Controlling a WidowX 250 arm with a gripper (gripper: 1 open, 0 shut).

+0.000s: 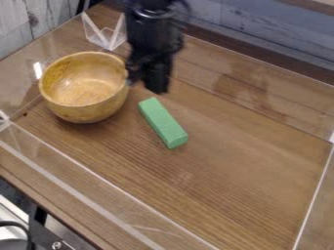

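Observation:
A green block (163,121) lies flat on the wooden table (241,176), diagonal, right of a yellow-tan bowl (78,80). My black gripper (146,68) is raised at the top centre, above the back right of the bowl and apart from the green block. Its fingertips are small and dark, and I cannot make out clearly how they stand.
A clear plastic object (107,29) stands at the back left, partly behind the arm. Low walls edge the table at the back and right. The right and front of the table are clear.

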